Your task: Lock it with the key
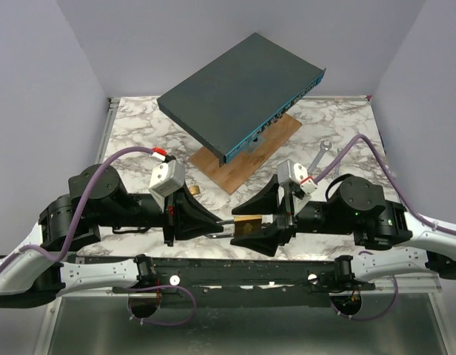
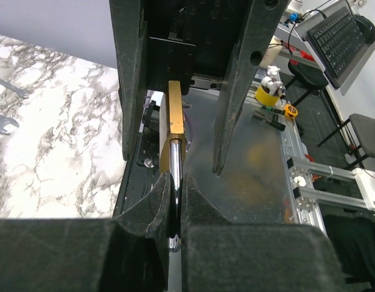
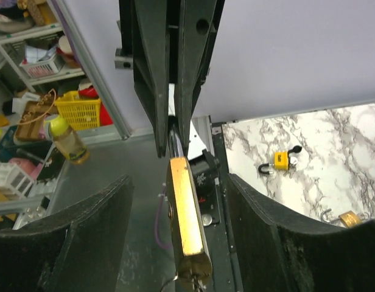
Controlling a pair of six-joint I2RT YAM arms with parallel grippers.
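A brass padlock (image 1: 248, 224) is held between my arms by its steel shackle (image 2: 176, 164). My left gripper is shut on the shackle. In the right wrist view the padlock body (image 3: 189, 210) stands between the parted fingers of my right gripper (image 1: 250, 225), with a gap on each side. The left wrist view likewise shows the right fingers (image 2: 231, 103) apart around the brass body. Thin metal wire (image 3: 169, 282) shows at the body's lower end; whether it belongs to a key cannot be told.
A dark server-like box (image 1: 243, 92) rests over a wooden board (image 1: 280, 137) at the back. Wrenches (image 1: 321, 154) lie on the marble top at right. Another yellow padlock (image 3: 281, 160) and a brass lock (image 3: 350, 219) lie on the marble.
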